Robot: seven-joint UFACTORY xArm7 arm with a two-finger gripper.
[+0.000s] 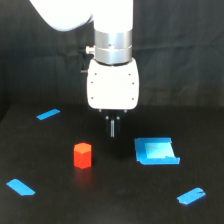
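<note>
A red block (82, 155) stands upright on the dark table, left of the middle. My white gripper (112, 128) hangs pointing down near the centre, beyond the block and to its right. Its thin dark fingers are too small to show whether they are apart, and I see no object at their tips. To the right lies a flat blue patch (156, 151) with a paler middle, apart from both the block and the gripper.
Strips of blue tape lie at the far left (48, 114), the near left (20, 187) and the near right (191, 196). Bare black table (115, 190) stretches across the front centre. A dark curtain closes off the back.
</note>
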